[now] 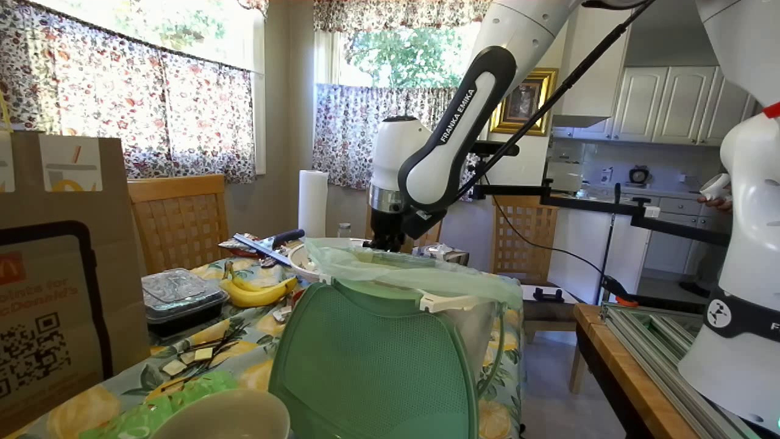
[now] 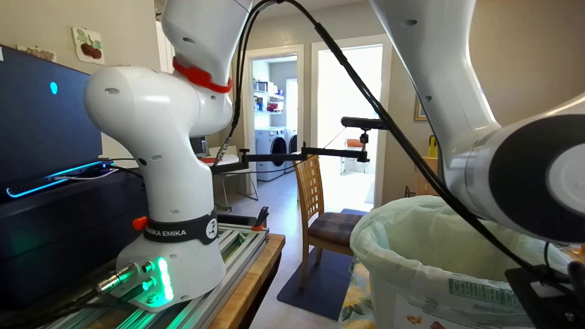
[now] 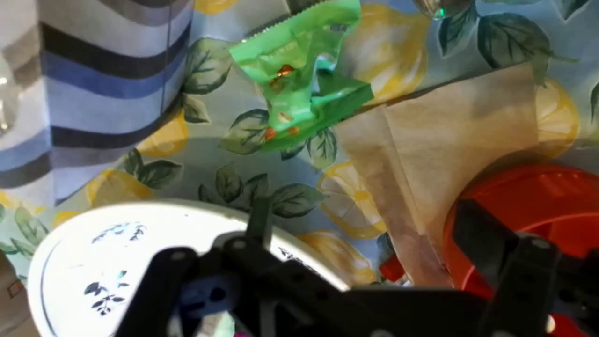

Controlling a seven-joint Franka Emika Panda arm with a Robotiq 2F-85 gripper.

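Note:
In the wrist view my gripper is open, its two dark fingers wide apart and nothing gripped between them. A crumpled green wrapper (image 3: pixel 306 84) lies on the lemon-print tablecloth ahead of the fingers. Creased brown paper (image 3: pixel 449 135) is spread to its right, partly covered by a red container (image 3: pixel 539 196) beneath the right finger. Under the left finger sits a white dish (image 3: pixel 163 230) with small leaf patterns; the gripper body hides part of it. Exterior view 1 shows the gripper low over the table, its tips hidden behind a lined green bin (image 1: pixel 373 358).
A striped item (image 3: pixel 112 90) stands left of the wrapper. Bananas (image 1: pixel 256 292), a clear-lidded black tray (image 1: pixel 183 296), a paper towel roll (image 1: pixel 312 203) and a large paper bag (image 1: pixel 66 256) crowd the table. The bin's liner (image 2: pixel 417 236) stands open near the arm.

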